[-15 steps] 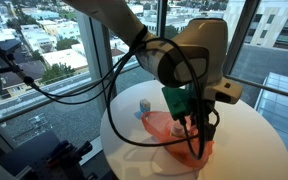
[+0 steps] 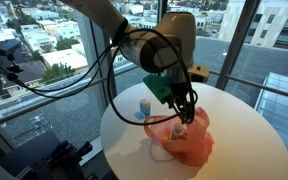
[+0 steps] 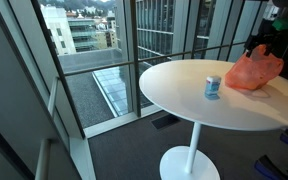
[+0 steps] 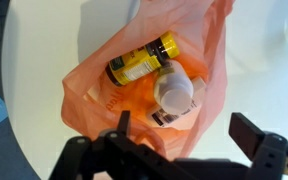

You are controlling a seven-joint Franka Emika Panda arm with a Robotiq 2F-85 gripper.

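Observation:
A translucent orange-red plastic bag (image 4: 88, 88) lies opened out on the table. Inside it, in the wrist view, are a dark bottle with a yellow-and-white label (image 4: 141, 62) and a white-capped bottle (image 4: 174, 92), side by side. My gripper hangs over the bag with its fingers wide apart and nothing between them. From exterior view 1 the gripper is above the bag (image 2: 191, 148), and the arm covers part of the scene. A blue-and-white can (image 3: 212, 88) stands upright on the table outside the bag.
The round white table (image 3: 174, 78) has bare surface around the can and the bag. Its edge is near the bag in exterior view 2. Tall windows (image 2: 229, 70) surround the table, and a black cable (image 2: 112, 62) loops around the arm.
In exterior view 1 the gripper has risen and shifted slightly left, baring more of the bag. The can stays where it was.

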